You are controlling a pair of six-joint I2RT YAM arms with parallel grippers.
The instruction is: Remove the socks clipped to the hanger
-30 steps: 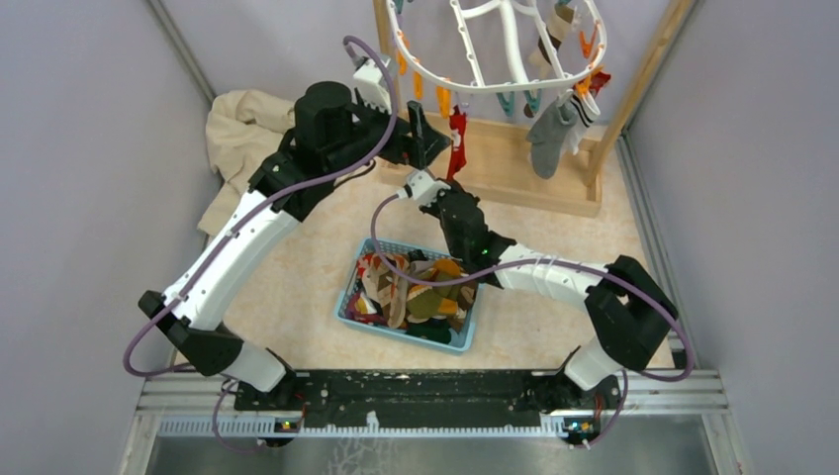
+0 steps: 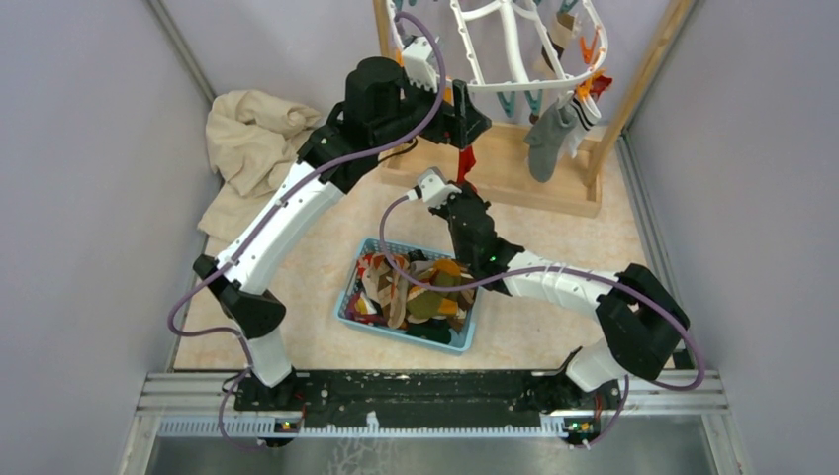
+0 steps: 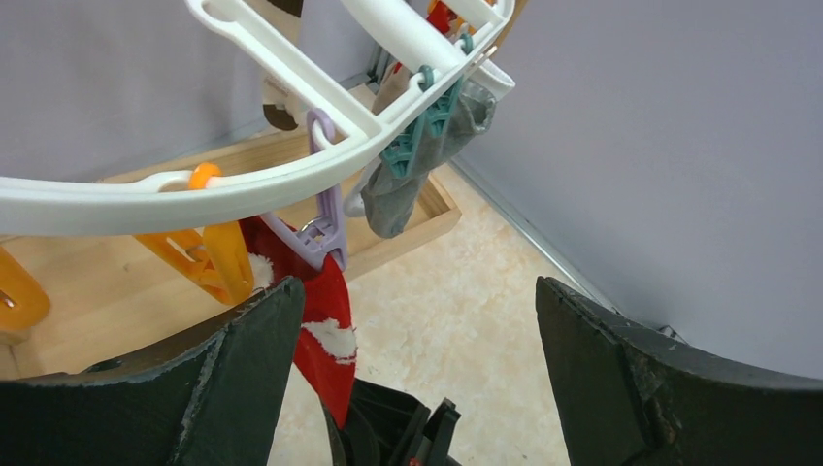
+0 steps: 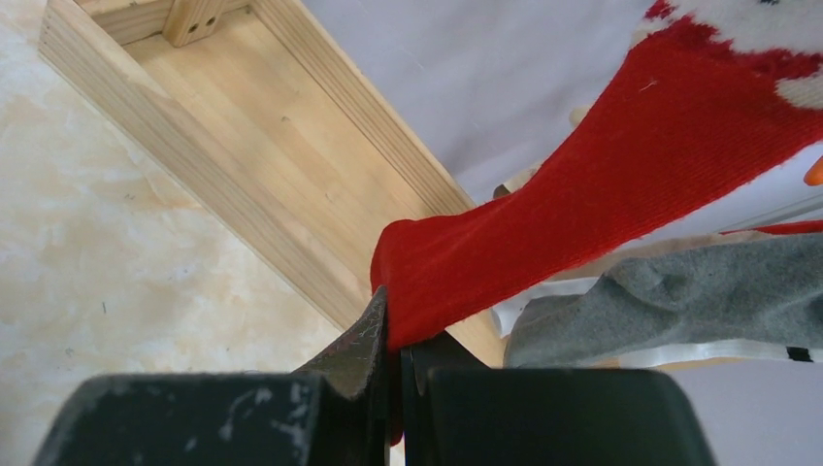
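The red sock (image 3: 328, 325), with white patches, hangs from the white hanger (image 3: 238, 202) by a purple clip (image 3: 328, 228). My right gripper is shut on the sock's lower end, and the cloth stretches up and away from its fingertips. Open in the left wrist view, my left gripper has its fingers on either side of the view, below the clip; no clip or cloth is pinched between them. From the top, the left gripper (image 2: 465, 119) covers much of the red sock (image 2: 466, 161). A grey sock (image 2: 546, 143) and a striped white sock (image 2: 584, 114) hang at the hanger's right.
A blue basket (image 2: 396, 334) full of socks stands below the arms. Orange clips (image 3: 228, 260) hang beside the purple one, and teal clips (image 3: 403, 146) hang empty in front of the grey cloth. The wooden base (image 2: 524, 188) lies behind; beige cloth (image 2: 252, 139) lies at left.
The left gripper has moved right and slightly up to the red sock, now hiding most of it from the top. My right gripper has shifted slightly right, keeping the sock's end.
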